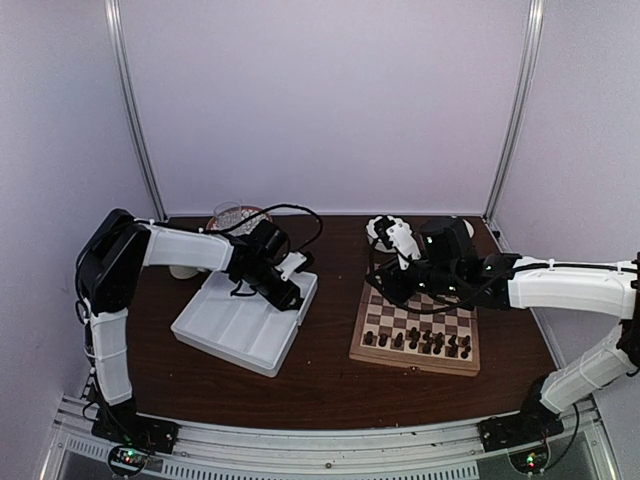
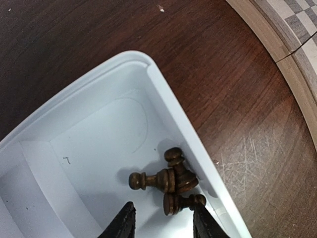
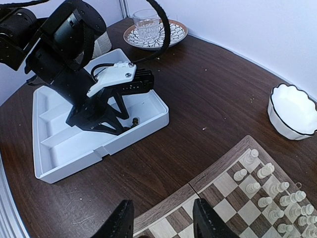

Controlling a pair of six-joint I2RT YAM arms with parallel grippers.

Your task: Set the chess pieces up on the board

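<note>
Three dark wooden pawns lie on their sides in the end compartment of the white tray. In the left wrist view one pawn touches a second pawn by the tray wall, and a third pawn is just below them. My left gripper is open over this group, its fingertips on either side of the third pawn. The chessboard carries dark pieces along its near side. Light pieces stand towards its far side. Over the board, my right gripper is open and empty.
A white bowl stands behind the board. At the back left are a patterned plate and a clear glass. Bare table separates tray and board.
</note>
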